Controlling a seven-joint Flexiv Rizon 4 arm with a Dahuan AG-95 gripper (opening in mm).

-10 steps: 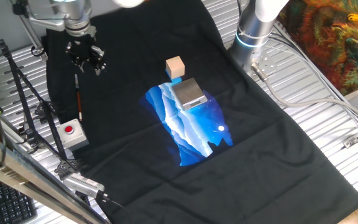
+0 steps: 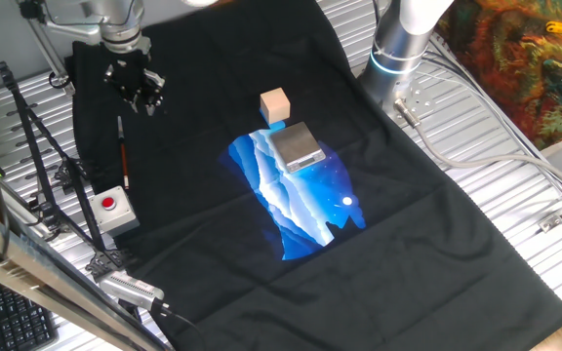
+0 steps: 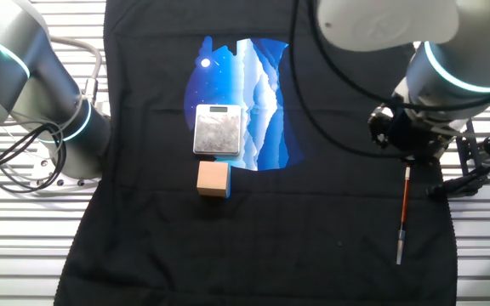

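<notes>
A light wooden cube [image 2: 275, 104] rests near the middle of the black cloth, right beside the silver scale [image 2: 297, 146]. In exterior view 2 the cube [image 3: 213, 179] sits just below the scale [image 3: 218, 132], with some blue showing along its side. The scale lies flat on a blue-and-white mountain picture [image 2: 291, 195]. My gripper [image 2: 142, 105] hangs at the far left of the cloth, well apart from the cube and scale. Its dark fingers are small and blurred, so their opening is unclear. In exterior view 2 the gripper [image 3: 390, 127] is partly covered by the arm and cables.
A thin brush [image 2: 123, 153] lies on the cloth near my gripper. Farther along the left edge are a red-button box [image 2: 113, 208] and a dark metal frame [image 2: 47, 161]. My arm's grey base [image 2: 394, 63] stands at the right. Most of the remaining cloth is clear.
My gripper has shifted or turned very slightly at the far left. The cube, scale and picture have stayed where they were.
</notes>
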